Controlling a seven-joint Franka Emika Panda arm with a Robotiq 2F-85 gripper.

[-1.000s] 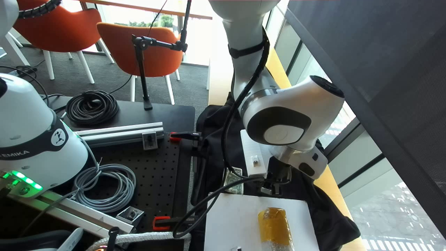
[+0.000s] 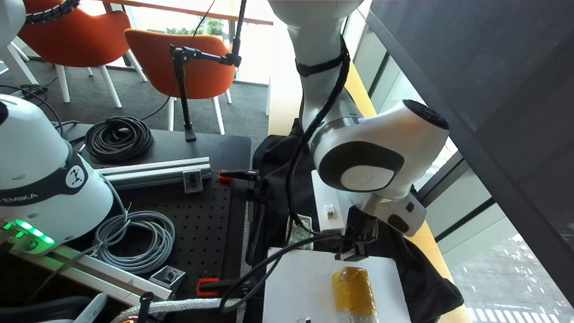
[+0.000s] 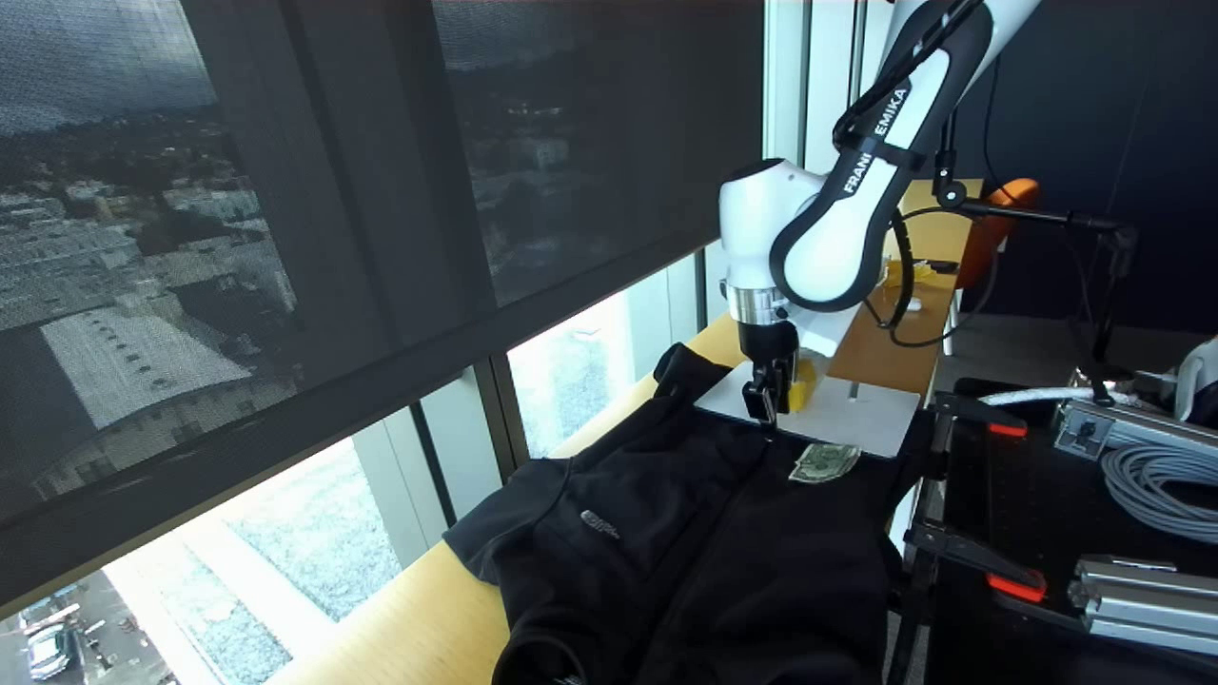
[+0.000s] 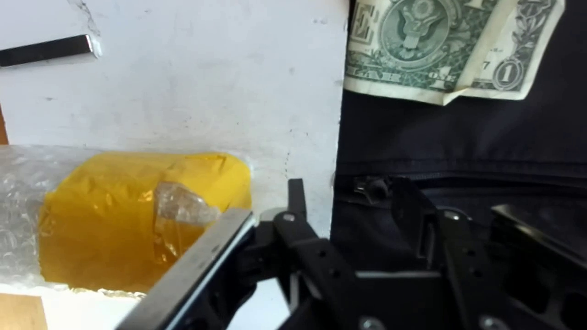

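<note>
My gripper is partly open, its two dark fingers apart with nothing held between them. In the wrist view, the left finger (image 4: 297, 198) lies over the white board (image 4: 220, 110) and the right one over a black jacket (image 4: 440, 137). A small dark zipper pull (image 4: 374, 189) on the jacket appears just left of the right fingertip. The yellow-taped bubble-wrap bundle (image 4: 121, 220) rests on the board, left of the fingers. A folded dollar bill (image 4: 418, 49) lies on the jacket beside the board's edge. From outside, the gripper (image 3: 767, 400) hangs low near that edge; contact cannot be judged.
A thin black bar (image 4: 47, 50) lies on the board. The jacket (image 3: 639, 537) spreads along the wooden ledge (image 3: 434, 616) by the window. Clamps with red pads (image 3: 1016, 584) and a coiled grey cable (image 2: 137, 242) occupy the neighbouring black table. Open jacket surface surrounds the bill.
In exterior view 1, the arm's wrist and gripper have shifted slightly right and down, closer to the taped bundle. The board, bundle and bill look unmoved.
</note>
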